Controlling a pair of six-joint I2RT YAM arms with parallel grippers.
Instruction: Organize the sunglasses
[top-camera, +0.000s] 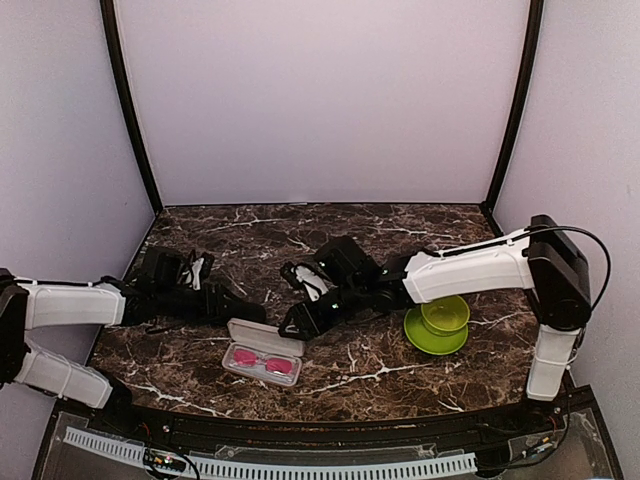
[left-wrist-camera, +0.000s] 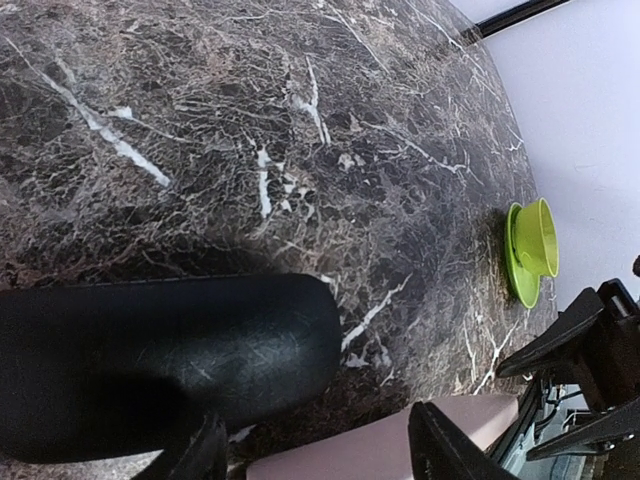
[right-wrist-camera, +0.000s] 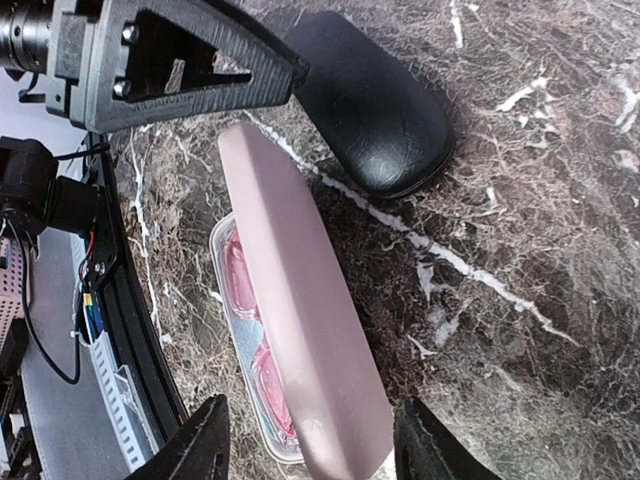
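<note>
An open pale pink case (top-camera: 264, 338) stands near the table's front, lid raised, with pink sunglasses (top-camera: 279, 366) inside. A closed black case (right-wrist-camera: 370, 110) lies just behind it. My left gripper (top-camera: 222, 305) is over the black case's left part, fingers apart with the pink lid's left end visible between them. My right gripper (top-camera: 300, 325) hovers at the right end of the pink lid, which sits below its open fingers in the right wrist view.
A green cup (top-camera: 446, 312) on a green plate (top-camera: 430, 345) stands at the right, in front of my right arm. The back of the table is clear, with walls around it.
</note>
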